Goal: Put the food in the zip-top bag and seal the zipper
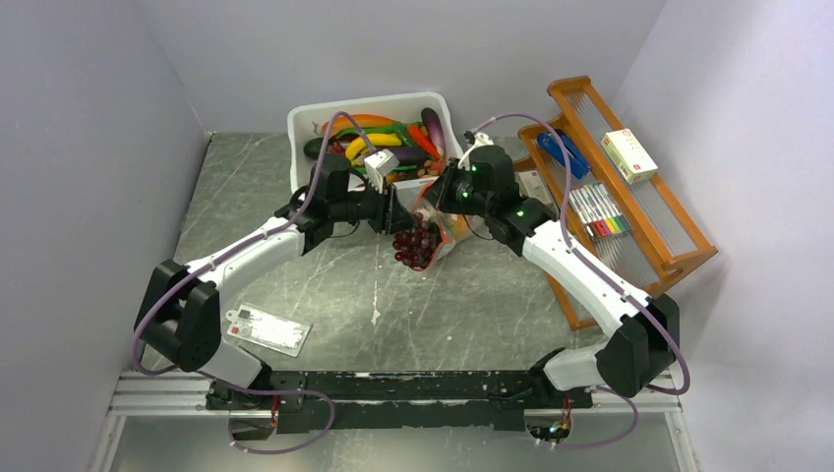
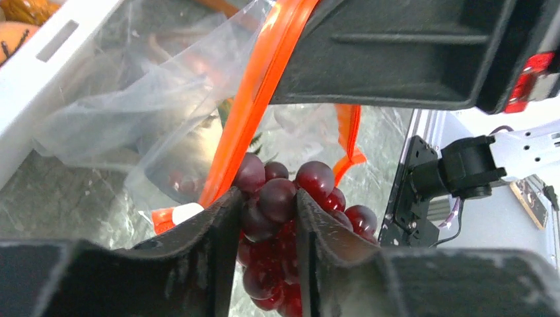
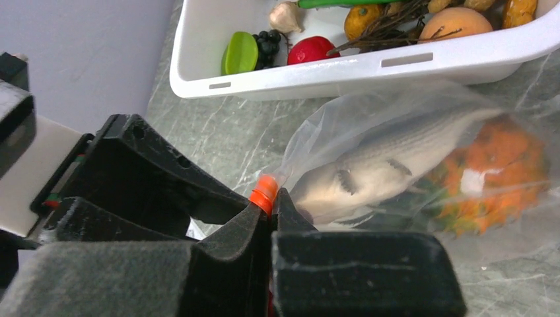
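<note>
Red grapes (image 1: 418, 246) (image 2: 271, 277) lie low at the mouth of the clear zip bag (image 1: 452, 231) (image 3: 396, 99), whose orange zipper edge (image 2: 241, 132) shows. The bag holds a fish (image 3: 389, 165) and an orange, leafy item (image 3: 495, 178). My left gripper (image 1: 391, 221) is right over the grapes, fingertips against them; whether it still grips them cannot be told. My right gripper (image 1: 441, 197) is shut on the bag's orange rim at its upper side.
A white bin (image 1: 295, 128) of vegetables and fruit stands behind the bag. A wooden rack (image 1: 679, 236) with boxes and markers is at the right. A flat pale item (image 1: 268, 329) lies at front left. The front table is clear except for the flat pale item at front left.
</note>
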